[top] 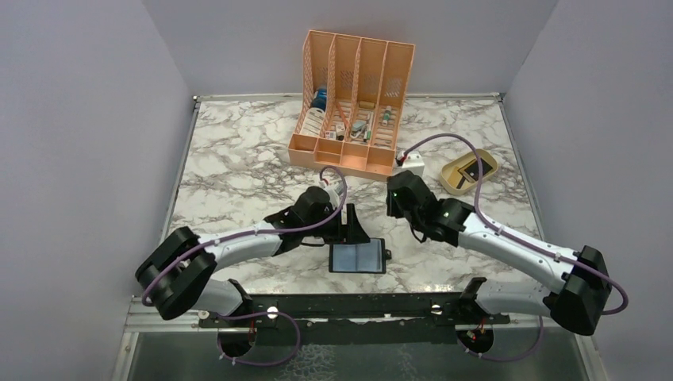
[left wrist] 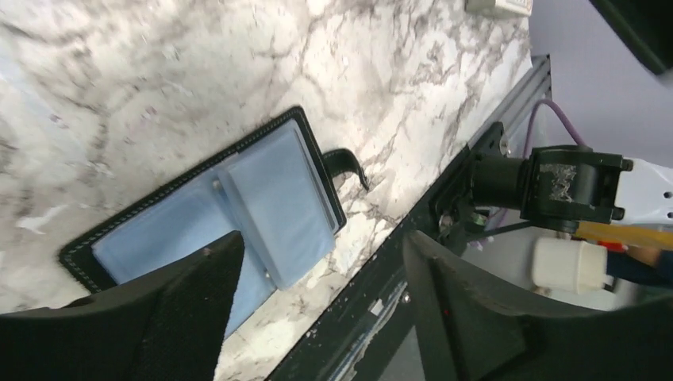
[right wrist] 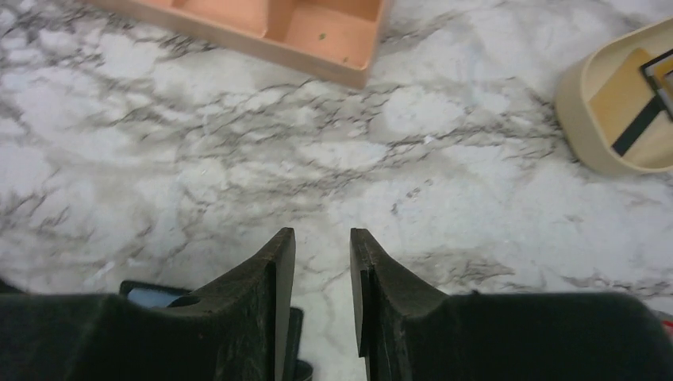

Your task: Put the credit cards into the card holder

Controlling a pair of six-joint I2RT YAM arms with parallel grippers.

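The black card holder [top: 356, 256] with pale blue sleeves [left wrist: 279, 202] lies flat at the front middle of the table. My left gripper [top: 349, 230] is above it, open with nothing between the fingers. My right gripper [top: 392, 204] hangs right of and behind the holder, its fingers slightly apart and empty. The cream container [top: 455, 178] [right wrist: 591, 143] at the back right holds flat dark, card-like items [top: 473, 170]; their exact kind is unclear.
A peach compartment organizer [top: 341, 158] with assorted small items stands at the back middle. The left side of the marble table [top: 222, 151] is clear. Grey walls stand at both sides.
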